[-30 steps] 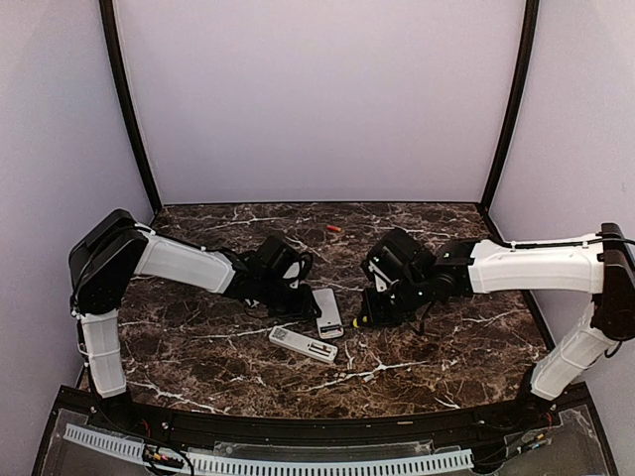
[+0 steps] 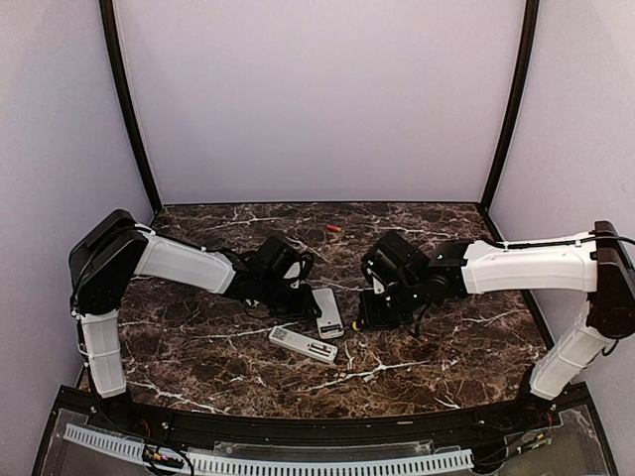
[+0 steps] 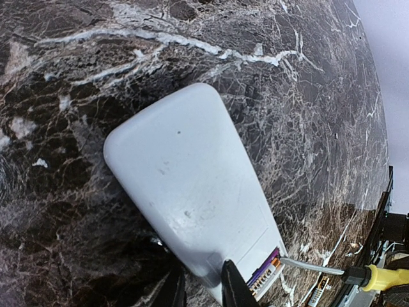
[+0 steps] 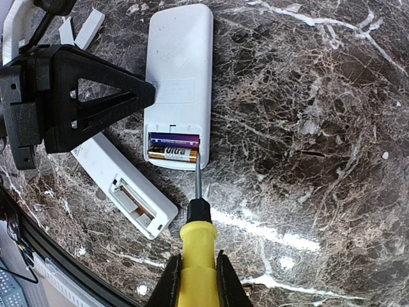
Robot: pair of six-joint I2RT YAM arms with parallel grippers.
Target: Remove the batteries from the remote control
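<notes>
The white remote (image 4: 179, 57) lies back side up, its battery bay uncovered. Inside sit a purple battery (image 4: 174, 140) and a gold-and-black battery (image 4: 170, 153). My right gripper is shut on the yellow handle of a screwdriver (image 4: 198, 240), whose metal tip reaches the right end of the batteries. At the remote's left side stands my left gripper, its fingers part open; one fingertip (image 4: 146, 93) is against or just over that edge. Whether it touches cannot be told. In the top view the remote (image 2: 326, 309) lies between both grippers.
A second white remote (image 4: 124, 185) with an empty bay lies near the front. Small white pieces (image 4: 89, 29) rest beyond the left gripper. A red object (image 2: 333, 228) lies at the back. Right of the remote the marble table (image 4: 307, 109) is clear.
My right gripper has shifted slightly left with the screwdriver. The left arm and both remotes look unmoved.
</notes>
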